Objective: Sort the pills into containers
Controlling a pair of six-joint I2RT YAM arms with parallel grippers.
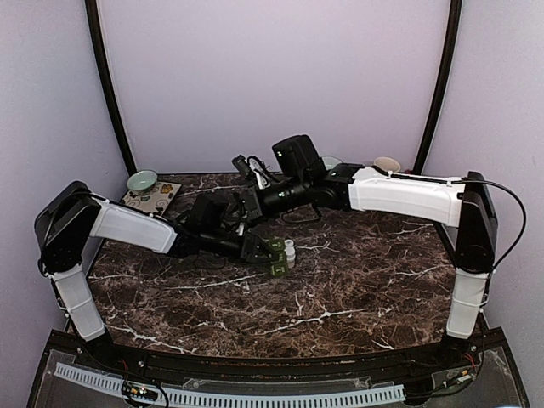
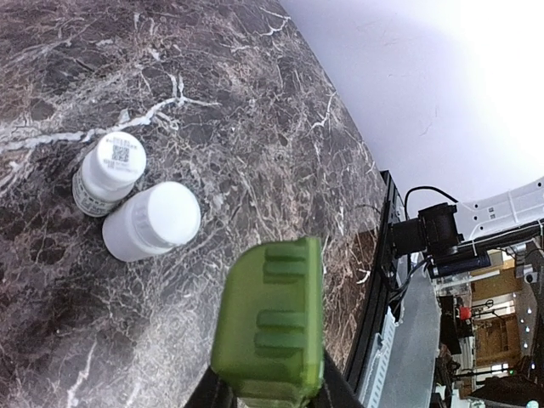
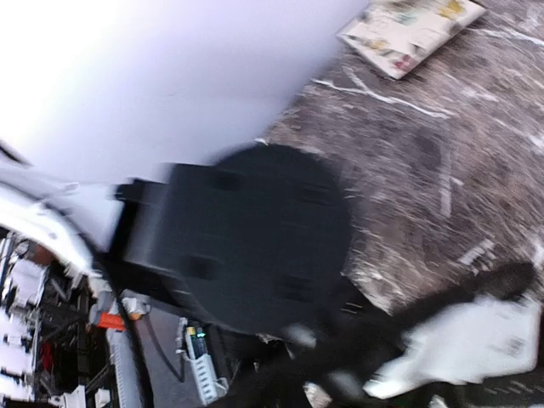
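Note:
A green pill box (image 2: 270, 319) with a row of compartments is held in the air by my left gripper, shut on its lower end. In the top view the box (image 1: 278, 257) appears left of two white pill bottles, overlapping their edge. The bottles, one smaller (image 2: 116, 166) and one larger (image 2: 153, 221), stand close together on the marble table. Behind the left gripper, my right gripper (image 1: 249, 206) is shut, with nothing visible between its fingers. The right wrist view is blurred and dark arm parts block its middle.
At the back left, a pale green bowl (image 1: 142, 181) sits on a patterned board (image 1: 158, 199). Another pale bowl (image 1: 331, 162) and a cream bowl (image 1: 387, 164) stand at the back, the former partly hidden by my right arm. The table's front and right are clear.

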